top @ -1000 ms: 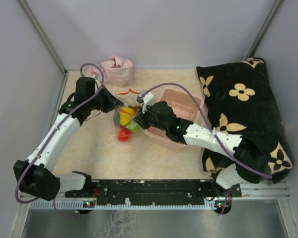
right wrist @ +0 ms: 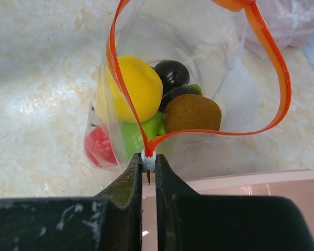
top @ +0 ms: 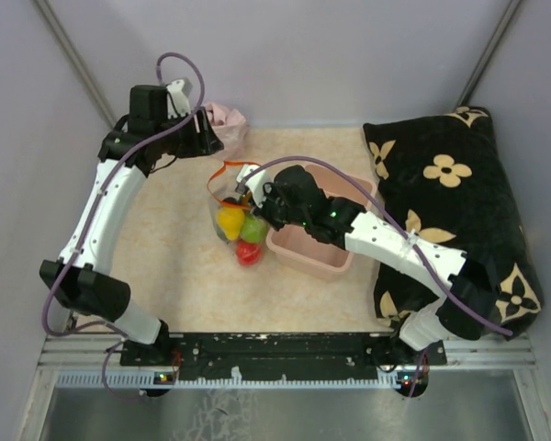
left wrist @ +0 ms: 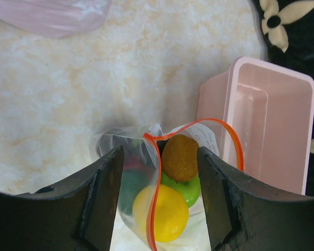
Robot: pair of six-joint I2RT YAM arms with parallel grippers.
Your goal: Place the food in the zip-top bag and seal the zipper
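The clear zip bag with orange zipper [right wrist: 272, 63] stands on the counter, its mouth gaping. Inside are a yellow fruit [right wrist: 133, 83], a brown kiwi-like fruit [right wrist: 192, 112], dark eggplants [right wrist: 171, 73], a green item [right wrist: 136, 136] and a red one [right wrist: 98, 144]. My right gripper is shut on the white zipper slider at the bag's near corner. My left gripper is raised above the bag, open, with nothing between its fingers.
A pink plastic tub [top: 317, 248] sits beside the bag on the right. A pink bag [top: 225, 124] lies at the back. A black patterned cushion [top: 441, 202] fills the far right; the counter's left part [top: 161, 230] is clear.
My left gripper has risen and moved up toward the back, away from the bag. My right gripper has shifted slightly since a second ago.
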